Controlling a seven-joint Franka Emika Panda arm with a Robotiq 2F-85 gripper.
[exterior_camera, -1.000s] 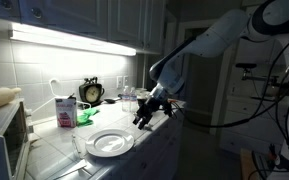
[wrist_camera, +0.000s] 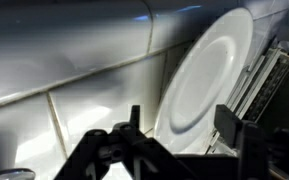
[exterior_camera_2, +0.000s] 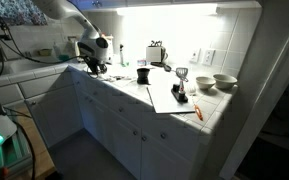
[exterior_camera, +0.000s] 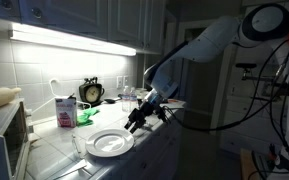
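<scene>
A large white round plate (exterior_camera: 110, 143) lies on the counter near its front edge. In the wrist view the same plate (wrist_camera: 206, 80) stretches up and right beyond the dark fingers (wrist_camera: 119, 145). My gripper (exterior_camera: 134, 125) hangs just right of the plate's right rim, low over the counter. The two fingers stand apart with nothing seen between them, and the plate's near end shows past the gap. Whether the fingertips touch the rim I cannot tell. From the other side, the gripper (exterior_camera_2: 97, 68) is at the far end of the counter, where the plate is hard to make out.
A toaster oven (exterior_camera: 6, 140) stands left of the plate. Behind it are a white-and-red box (exterior_camera: 66, 112), a green packet (exterior_camera: 85, 117) and a black clock (exterior_camera: 92, 92). Farther along the counter lie a cutting board (exterior_camera_2: 172, 103) and two bowls (exterior_camera_2: 225, 82).
My gripper has moved left across the counter, closer to the plate's right rim. The plate has stayed where it was.
</scene>
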